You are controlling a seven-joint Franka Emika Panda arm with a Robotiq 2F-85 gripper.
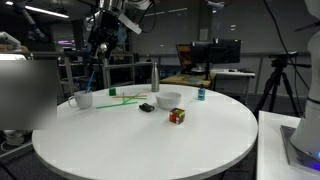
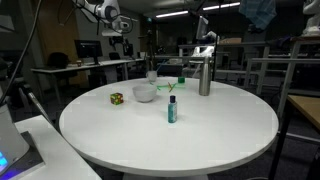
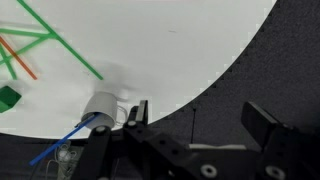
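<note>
My gripper [image 1: 95, 50] hangs high above the left side of the round table, near and above a white mug [image 1: 82, 100]. A blue stick [image 1: 91, 80] stands in the mug, leaning, its upper end poking out. In the wrist view the fingers are wide apart, with only dark floor between the fingers. There the mug [image 3: 101, 104] lies to the left of the left finger [image 3: 137, 115], and the blue stick [image 3: 62, 141] slants out over the table's edge. No contact with either shows.
Green and orange sticks [image 3: 32, 42] and a green block [image 3: 9, 98] lie near the mug. A white bowl [image 2: 144, 93], a colour cube [image 2: 117, 99], a small blue bottle [image 2: 172, 110] and a tall grey bottle [image 2: 205, 79] stand elsewhere. The table's front is clear.
</note>
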